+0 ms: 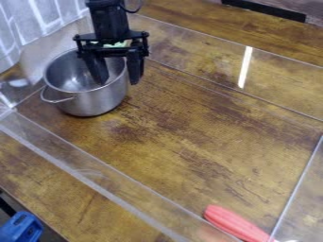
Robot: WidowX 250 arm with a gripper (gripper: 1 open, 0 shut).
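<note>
A steel pot (86, 98) with a wire side handle sits at the upper left of the camera view. My black gripper (113, 69) hangs over the pot's right part, its two fingers spread apart and reaching down to about the rim. I cannot tell whether anything is between them. A small green thing behind the gripper is mostly hidden.
Clear plastic walls border the wooden surface (190, 142). A red object (233, 222) lies at the bottom right, a blue object (19, 229) at the lower left corner. The middle is clear.
</note>
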